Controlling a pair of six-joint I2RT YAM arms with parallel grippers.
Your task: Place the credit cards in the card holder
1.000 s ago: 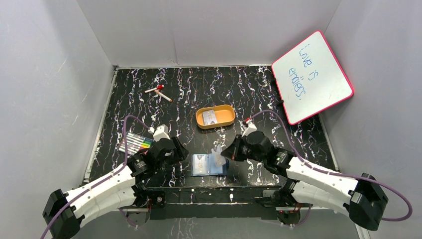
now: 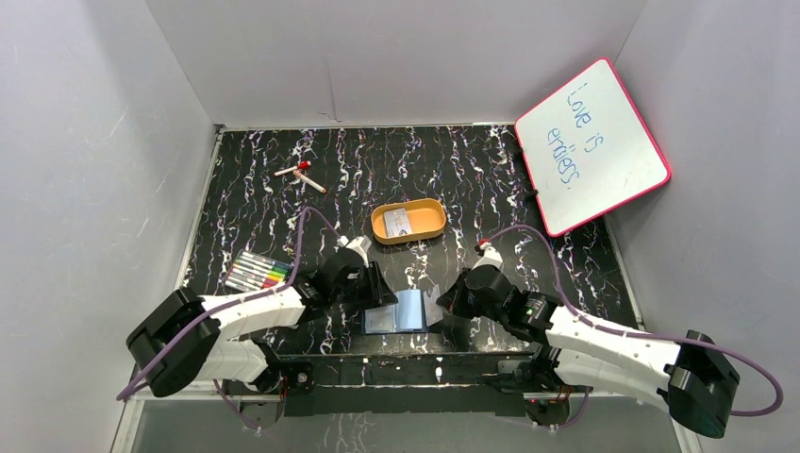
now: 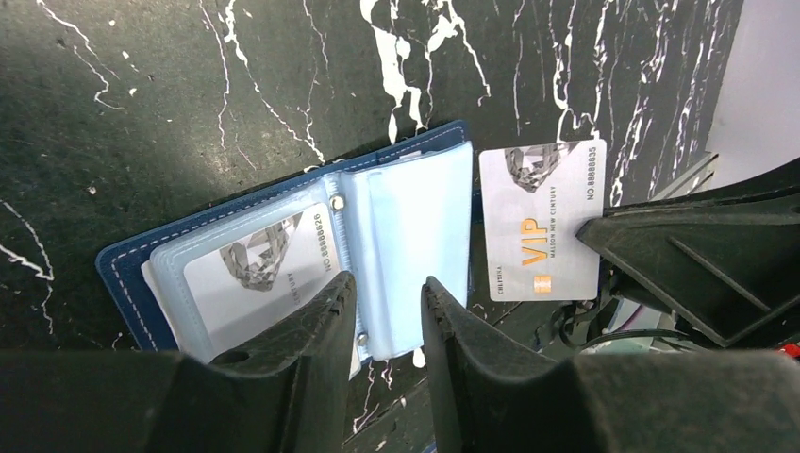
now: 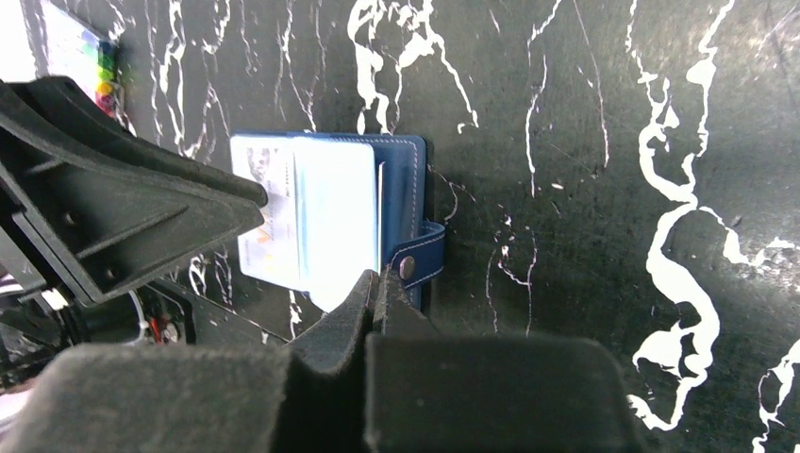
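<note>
The card holder (image 3: 132, 257) lies opened on the table; it is dark blue outside with light blue clear sleeves (image 3: 420, 226). Inside its left sleeve shows a white card (image 3: 212, 302). Above it hovers my left gripper, fingers parted, nothing between them. My right gripper (image 2: 443, 304) is shut on a white VIP credit card (image 3: 547, 250) by one edge. That card is held at a slant at the holder's right side, face toward the left wrist view; in the right wrist view it is seen edge-on as a thin white line (image 4: 380, 212). Whether it touches the holder I cannot tell.
An orange tray (image 2: 432, 228) behind the holder contains white cards (image 2: 397, 223). Coloured markers (image 2: 255, 272) lie at the left, loose pens (image 2: 308, 181) at the back left. A whiteboard (image 2: 592, 146) leans at the back right. The blue strap with its snap (image 4: 420, 260) sticks out rightward.
My left gripper has swung right, from beside the holder to over it. The right gripper has shifted slightly right and nearer the front edge, carrying the card to the holder's right side.
</note>
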